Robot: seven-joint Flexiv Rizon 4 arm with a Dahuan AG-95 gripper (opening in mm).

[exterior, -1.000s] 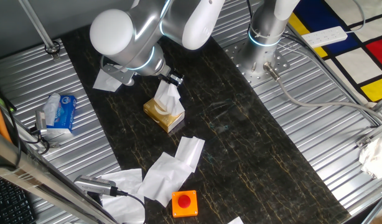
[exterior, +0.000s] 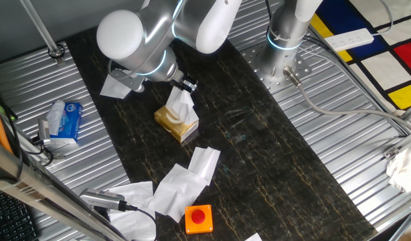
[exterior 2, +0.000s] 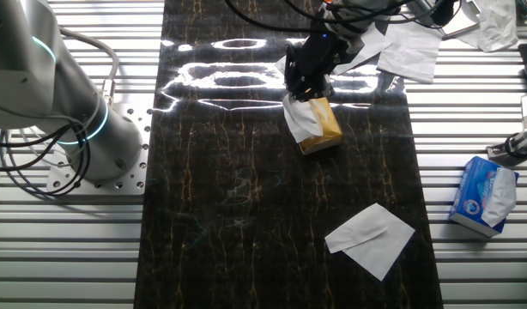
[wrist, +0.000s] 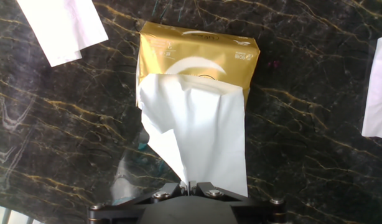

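A gold tissue pack (exterior: 171,124) lies on the dark marbled table, and a white tissue (wrist: 206,127) rises out of its opening. My gripper is above and to one side of the pack, its fingertips together at the bottom of the wrist view. The tissue's free end reaches those fingertips and appears pinched there; its other end is still in the pack. Exterior view 1 shows the tissue (exterior: 182,104) stretched upward from the pack to the gripper (exterior: 186,85). From exterior view 2 the arm's dark hand partly covers the pack (exterior 2: 324,130).
Loose white sheets (exterior: 177,192) lie toward the front, close to an orange box with a red button (exterior: 199,217). Another sheet (exterior 2: 371,239) lies apart from them. A blue tissue pack (exterior 2: 484,196) stands off the dark surface. Bare table (exterior: 259,147) extends toward the arm's base.
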